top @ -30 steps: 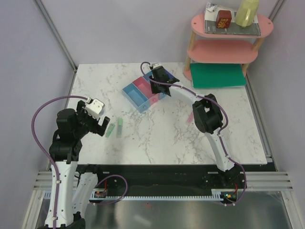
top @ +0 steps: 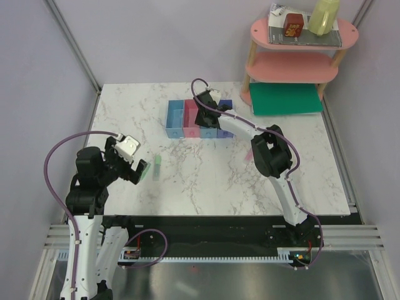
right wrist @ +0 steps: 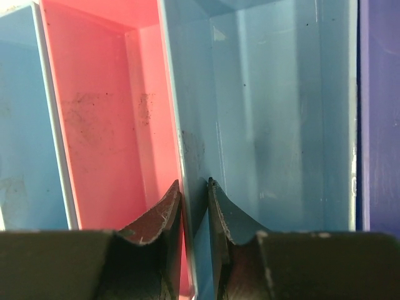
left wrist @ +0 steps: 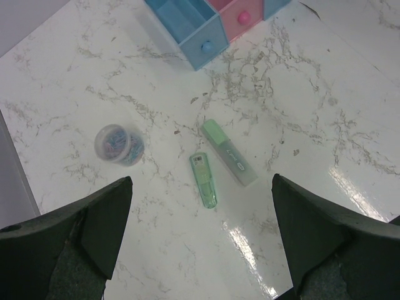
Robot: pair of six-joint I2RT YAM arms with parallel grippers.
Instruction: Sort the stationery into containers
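Note:
A drawer-like organizer [top: 190, 132] stands at the back of the table, its compartments blue, pink, blue and dark blue from left to right. In the right wrist view, the fingers of my right gripper straddle the wall between the pink compartment [right wrist: 106, 125] and a blue one [right wrist: 281, 125], close to both sides; whether they press on it is unclear. My left gripper [top: 130, 159] hangs open at the left, empty. In the left wrist view, a green-capped marker [left wrist: 230, 154], a slim green item [left wrist: 204, 180] and a clear round tub [left wrist: 114, 144] of small pieces lie below it.
A pink item [top: 249, 154] lies near the right arm, partly hidden. The pink shelf [top: 294, 67] stands at the back right, with a green board [top: 286, 99] in front of its base. Bare marble table [top: 200, 184] fills the front middle.
The organizer has turned from a slant to nearly square with the table's back edge, my right gripper staying at it throughout. My left gripper has shifted slightly right and down in the top view.

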